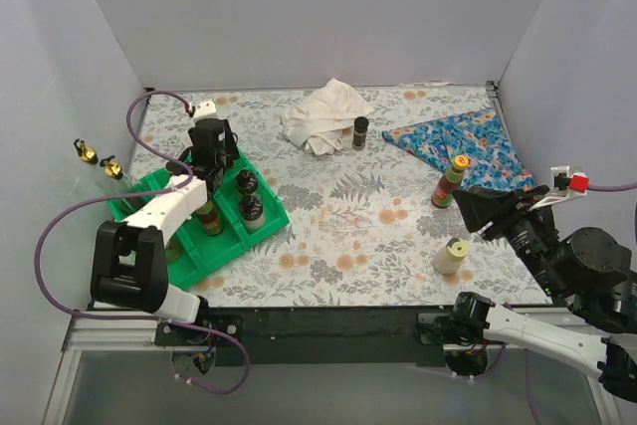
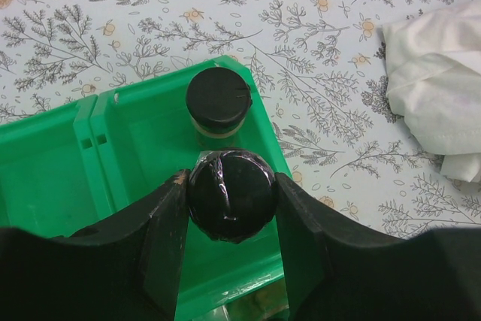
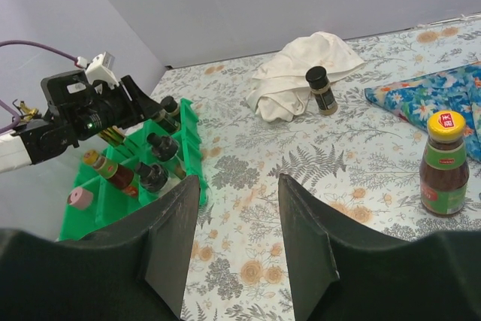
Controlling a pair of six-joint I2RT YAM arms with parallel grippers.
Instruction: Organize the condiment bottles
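In the left wrist view, my left gripper is shut on a black-capped bottle (image 2: 231, 195), held over a compartment of the green tray (image 2: 143, 133) beside another black-capped jar (image 2: 218, 99). In the top view, that tray (image 1: 269, 221) on the left holds several bottles. On the right stand a yellow-capped sauce bottle (image 1: 447, 186) and a pale bottle (image 1: 450, 258); a small dark-capped jar (image 1: 359, 134) stands at the back middle. My right gripper hangs over the right side, open and empty.
A white cloth (image 1: 323, 111) and a blue floral cloth (image 1: 458, 146) lie at the back. Gold-topped bottles (image 1: 109, 166) stand at the far left. The middle of the table is clear. Walls bound the table behind and at both sides.
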